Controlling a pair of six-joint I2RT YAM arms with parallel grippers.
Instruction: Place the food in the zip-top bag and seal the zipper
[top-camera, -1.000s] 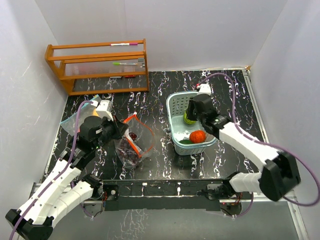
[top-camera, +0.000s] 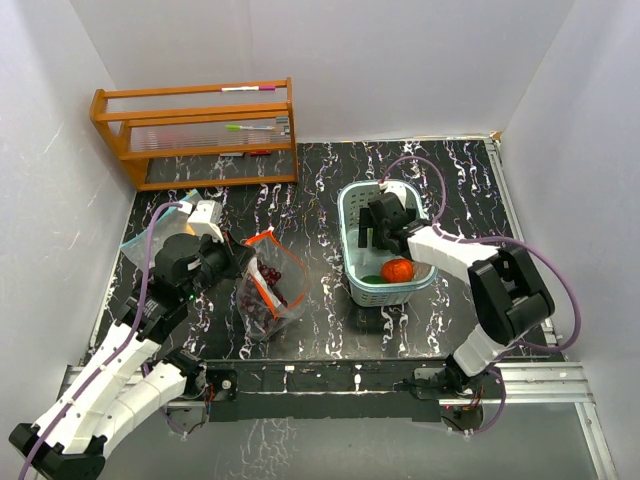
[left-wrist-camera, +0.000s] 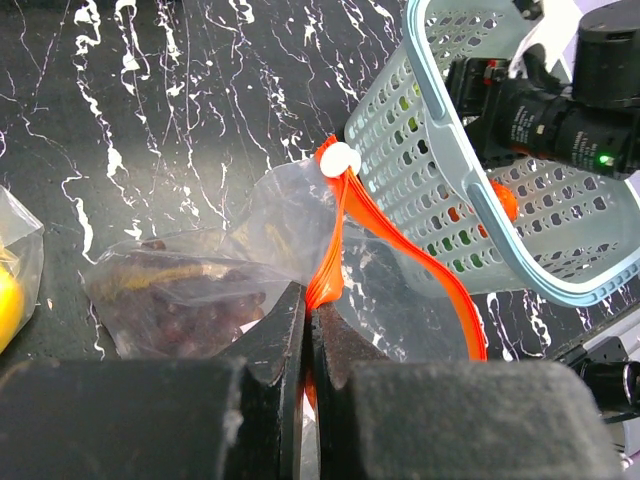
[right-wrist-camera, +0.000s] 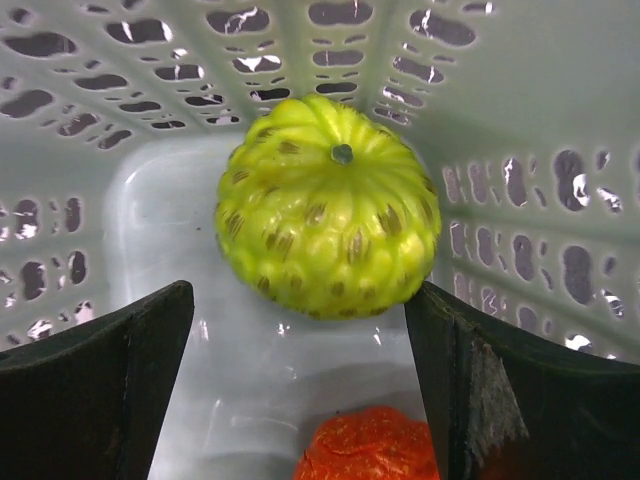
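The clear zip top bag (top-camera: 287, 275) with an orange rim lies open on the table, dark red grapes (left-wrist-camera: 175, 315) inside it. My left gripper is shut on the bag's orange rim, where a white slider (left-wrist-camera: 340, 160) shows. In the right wrist view a green bumpy gourd-like fruit (right-wrist-camera: 330, 210) rests on the basket floor. My right gripper stands open inside the basket, its two fingers (right-wrist-camera: 150, 360) apart on the near side of that fruit, with nothing clasped between them. An orange-red fruit (top-camera: 397, 270) sits by the basket's near end.
The pale green perforated basket (left-wrist-camera: 385, 130) has high walls close around my right gripper. Another bag with a yellow item (left-wrist-camera: 10, 300) lies left of the grapes' bag. A wooden rack (top-camera: 195, 120) stands at the back left. Bare table separates bag and basket.
My right gripper has gone from nearly shut to wide open and come closer to the green fruit, lower in the basket. The left gripper keeps its place on the bag, whose rim has shifted slightly.
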